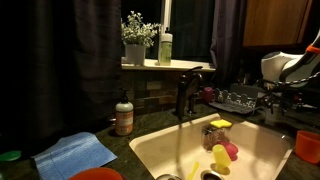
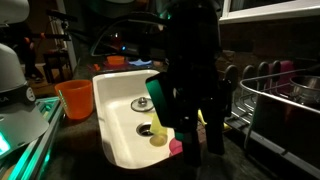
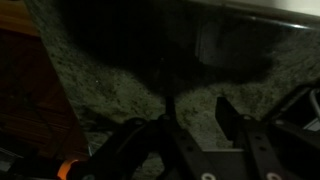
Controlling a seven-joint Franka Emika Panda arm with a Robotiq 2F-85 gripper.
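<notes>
A yellow-green cup (image 1: 221, 157) lies in the white sink (image 1: 172, 143), beside a pink bowl (image 1: 231, 150). The gripper is over the dark speckled counter near the sink's edge in the wrist view. Its two fingers stand apart, and only countertop shows between them. In exterior view 2 the dark gripper (image 2: 200, 147) hangs large in front of the sink, fingers pointing down and hiding part of the basin. A yellow sponge-like item (image 1: 221, 124) sits by the sink's far rim.
An orange container (image 1: 307, 147) stands on the counter right of the sink. A dish rack (image 2: 262, 85) is close to the arm. Behind the sink rises a black faucet (image 1: 185, 92); a soap bottle (image 1: 124, 115) and blue cloth (image 1: 74, 156) lie left.
</notes>
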